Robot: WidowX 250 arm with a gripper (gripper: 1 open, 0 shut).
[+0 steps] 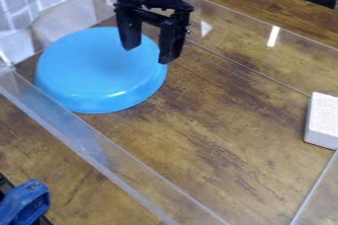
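Observation:
The black gripper (pixel 148 34) hangs at the top centre over a round blue disc (pixel 93 76), its fingers pointing down and apart with nothing visible between them. The disc lies on the wooden surface at the left, its right part partly behind the gripper.
A white block (pixel 321 118) lies at the right edge. A blue object (pixel 22 204) sits at the lower left, outside clear walls. The wooden surface is clear at centre and right.

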